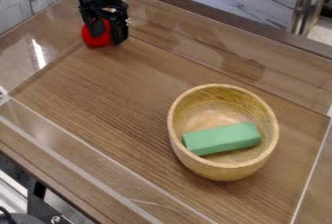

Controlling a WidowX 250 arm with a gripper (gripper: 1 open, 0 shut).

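Note:
At the back left of the wooden surface, a red object [93, 36] sits beneath my black gripper [104, 24]. The gripper's fingers are around or just over the red object; whether they touch it is too small to tell, as is the state of the fingers.
A yellow bowl [220, 108] stands at the front right with a green block [220, 139] in it. The middle and left front of the wooden surface are clear. A brown wooden rim runs along the top right edge.

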